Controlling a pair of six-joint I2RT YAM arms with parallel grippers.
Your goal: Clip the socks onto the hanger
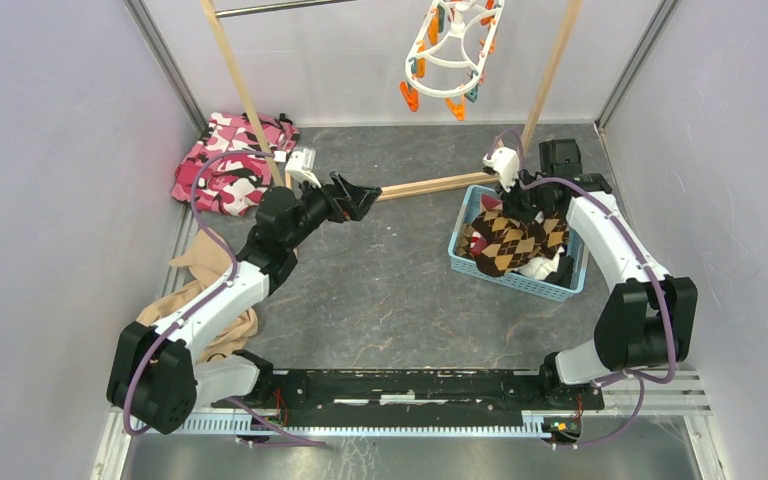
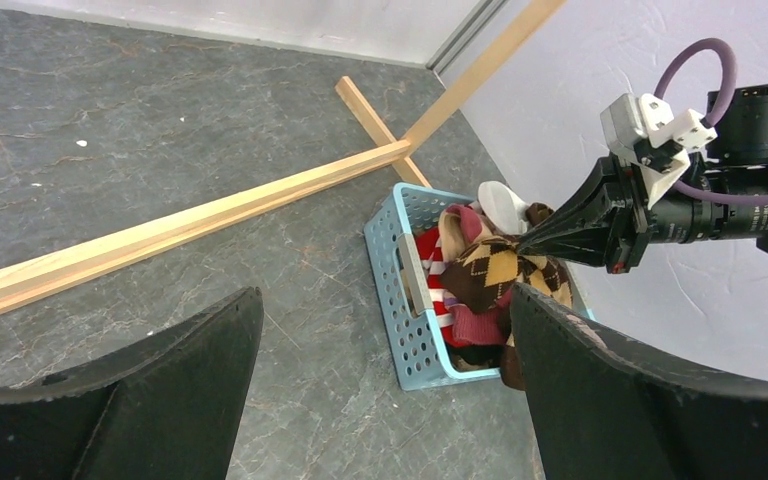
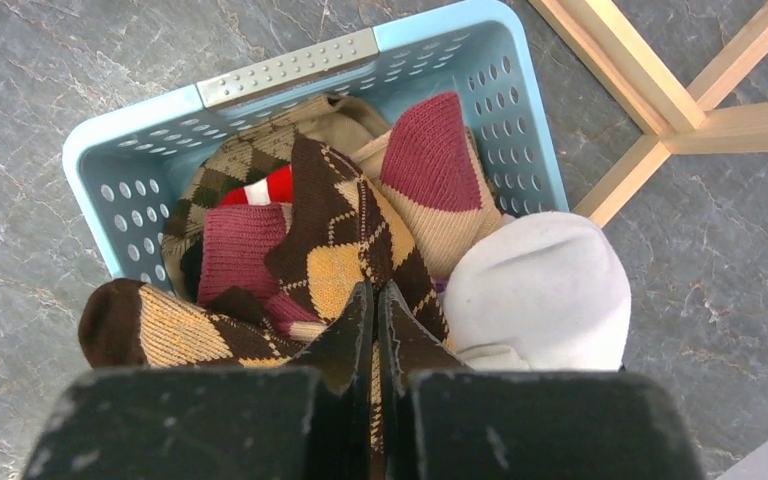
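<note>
The white hanger [image 1: 444, 94], with orange and teal clips, hangs at the back. On the floor at right is a blue basket [image 1: 505, 284] of mixed socks. A brown and yellow argyle sock [image 3: 336, 283] lies on top, partly over the rim; beside it are a white sock [image 3: 545, 290] and a maroon and tan one [image 3: 430, 165]. My right gripper is shut, its tips down against the argyle sock where a fold rises; whether cloth is caught between them is unclear. Well left of the basket, my left gripper stands open and empty above the floor.
A wooden frame bar [image 1: 430, 187] runs along the floor behind the basket, and a post [image 1: 550, 75] rises near its back corner. Pink camouflage cloth [image 1: 222, 165] and tan cloth [image 1: 205, 290] lie at left. The central floor is clear.
</note>
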